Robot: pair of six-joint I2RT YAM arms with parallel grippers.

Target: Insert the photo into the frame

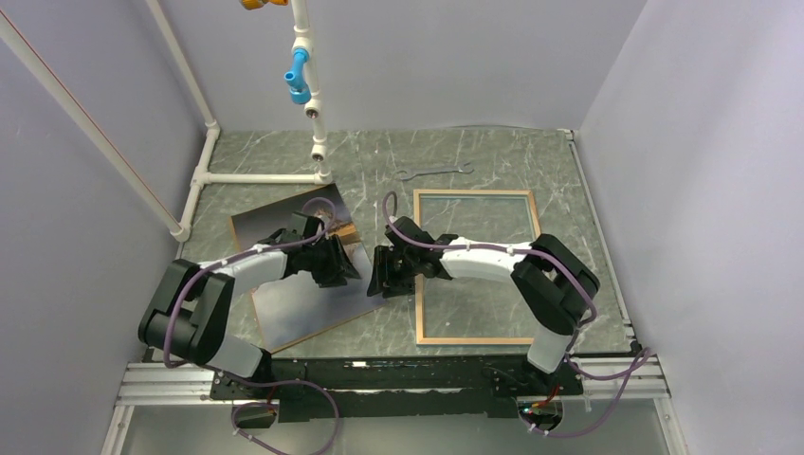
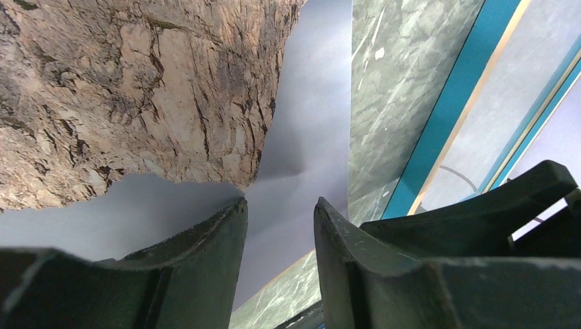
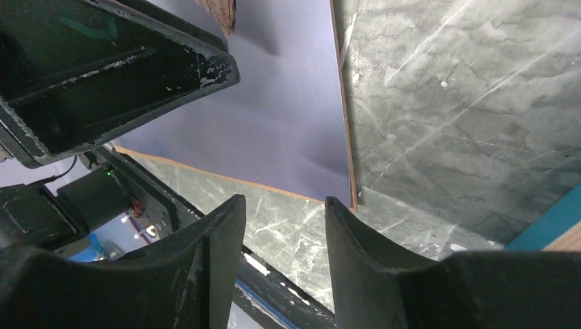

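Note:
The photo [image 1: 318, 308], a dark landscape over a pale reflection, lies flat and turned askew on the left of the table. A thin tan edge runs along its lower border. To its right lies the light wooden frame [image 1: 418, 318], apart from it. My left gripper is low over the photo's pale part; its fingers stand a little apart with the photo's surface and lower edge showing between them. At the photo's lower right corner, my right gripper is part open, the corner seen between and beyond its fingertips. Neither shows a grip on the photo.
A wrench [image 1: 434, 172] lies behind the frame. White pipes [image 1: 261, 178] with a blue valve [image 1: 298, 78] stand at the back left. The two grippers are close together. Bare table [image 1: 370, 336] shows between photo and frame.

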